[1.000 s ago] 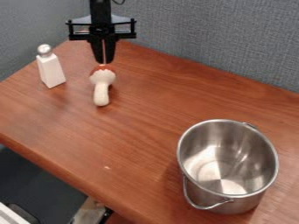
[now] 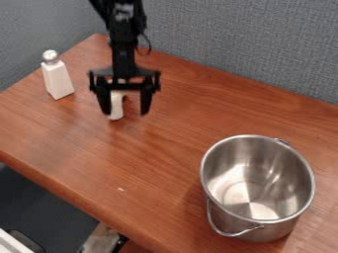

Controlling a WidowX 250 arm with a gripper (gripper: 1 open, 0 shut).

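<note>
My black gripper (image 2: 125, 99) stands open, lowered over a pale mushroom-shaped object (image 2: 115, 112) on the wooden table, mostly hidden behind and between its fingers. A white bottle with a silver-white cap (image 2: 58, 79) stands upright to the left of the gripper. A steel pot (image 2: 255, 183) with a wire handle sits at the right front.
The wooden table (image 2: 172, 148) has clear room in the middle and at the back right. Grey partitions stand behind it. The table's front left edge borders a dark gap at the lower left.
My gripper has come down from above and behind onto the pale object, now largely covering it. The bottle and pot have not moved.
</note>
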